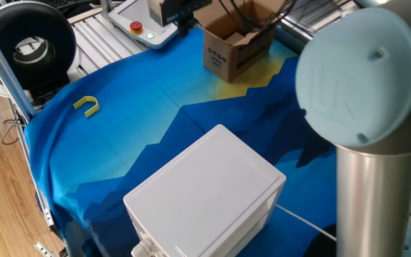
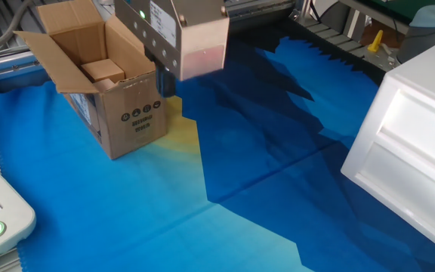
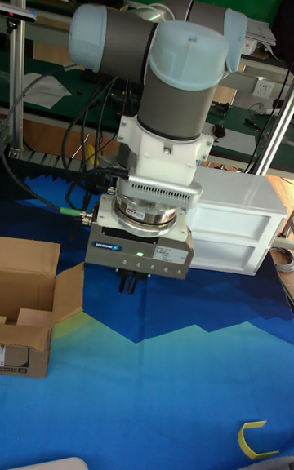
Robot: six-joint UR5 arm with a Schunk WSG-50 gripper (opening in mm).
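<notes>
My gripper (image 3: 132, 283) hangs above the blue cloth, its short black fingers pointing down close together. The gap between them is too small to judge, and nothing clearly shows held there. In exterior view 2 the gripper's dark fingers (image 2: 164, 81) appear by the right side of an open cardboard box (image 2: 131, 128). Smaller brown cartons (image 2: 103, 71) lie inside that box. A white drawer unit (image 1: 205, 193) stands on the cloth, behind and to the right of the gripper in exterior view 3. A yellow curved piece (image 1: 88, 106) lies alone on the cloth.
The teach pendant (image 1: 143, 25), with its red stop button, lies at the cloth's edge near the box. Loose cables (image 3: 97, 113) hang beside the arm. Open blue cloth (image 1: 141, 107) lies between the yellow piece, the box and the drawer unit.
</notes>
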